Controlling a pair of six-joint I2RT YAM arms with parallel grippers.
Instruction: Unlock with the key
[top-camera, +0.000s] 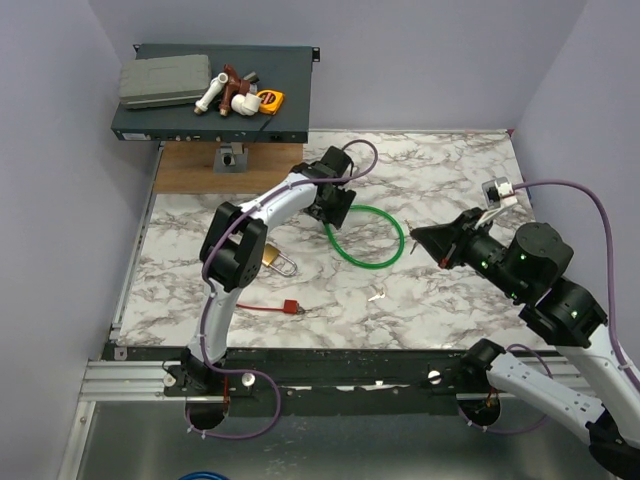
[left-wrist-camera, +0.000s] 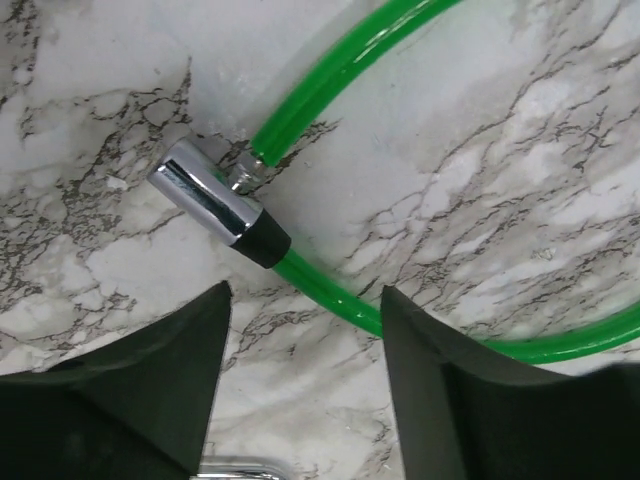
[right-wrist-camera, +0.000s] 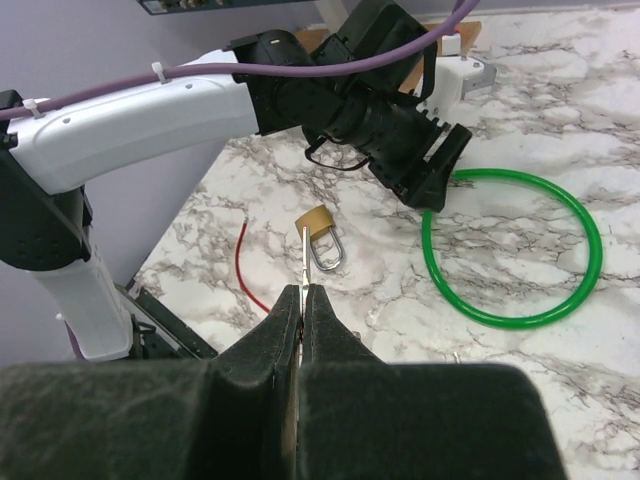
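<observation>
A brass padlock (top-camera: 270, 257) (right-wrist-camera: 314, 221) with a steel shackle lies on the marble left of a green hose loop (top-camera: 398, 240). My left gripper (top-camera: 332, 212) is low over the loop's left side, fingers apart, nothing between them; a chrome-and-black hose fitting (left-wrist-camera: 208, 196) lies just beyond them. My right gripper (top-camera: 420, 240) is raised at the right, shut, a thin silver piece, apparently a key, sticking out from its tips. A small silver key-like piece (top-camera: 376, 297) lies on the marble below the loop.
A red cable with connector (top-camera: 290, 307) lies at front left. A dark raised shelf (top-camera: 210, 125) with case, tools and tape measure stands at back left over a wooden board (top-camera: 185, 170). The back right of the marble is clear.
</observation>
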